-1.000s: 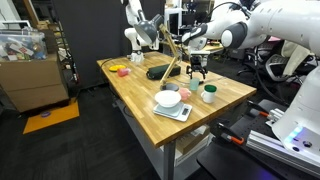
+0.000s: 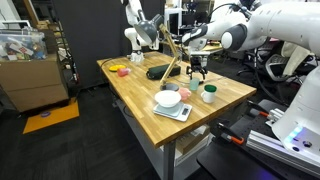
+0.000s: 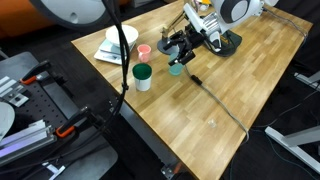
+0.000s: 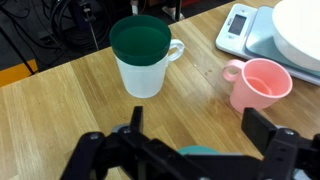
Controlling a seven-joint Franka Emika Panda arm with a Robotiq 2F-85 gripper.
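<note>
My gripper is open, its two dark fingers spread wide. A teal cup (image 4: 200, 150) shows at the bottom of the wrist view, between and beyond the fingertips, partly cut off by the frame. In exterior view 2 the gripper (image 3: 183, 57) hangs just above and behind that teal cup (image 3: 176, 70); whether they touch, I cannot tell. A white mug with a dark green inside (image 4: 142, 72) stands upright at the upper left of the wrist view. On the right is an upright pink cup (image 4: 258, 84).
A white bowl (image 2: 168, 98) and a flat scale (image 2: 179, 113) occupy the table's near corner. The round base of a lamp (image 2: 172, 87) stands behind the bowl. One thin cable (image 3: 222, 98) crosses the wood in exterior view 2, where the table's lower right part is clear.
</note>
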